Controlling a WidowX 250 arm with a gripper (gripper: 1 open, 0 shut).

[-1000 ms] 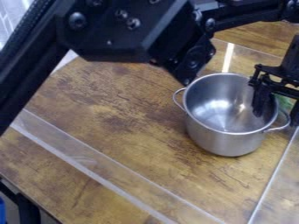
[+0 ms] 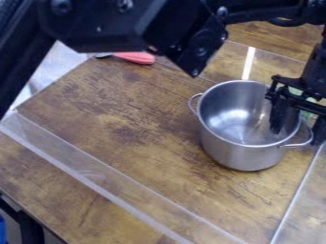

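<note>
A stainless steel pot (image 2: 235, 133) with two side handles stands on the wooden table (image 2: 121, 172) in the right half of the view. My black gripper (image 2: 283, 110) is at the pot's right rim, its lower part reaching over or into the pot. Whether it is open or shut, and whether anything is between its fingers, I cannot tell. Part of the gripper is cut off by the right edge.
My black arm crosses the top of the view. A red-handled utensil (image 2: 135, 57) lies at the back left, partly behind the arm. Clear plastic strips run along the front and right. The table's left half is otherwise clear.
The upper arm has moved up, uncovering more of the back left and the red handle. The gripper at the pot's rim has shifted only slightly.
</note>
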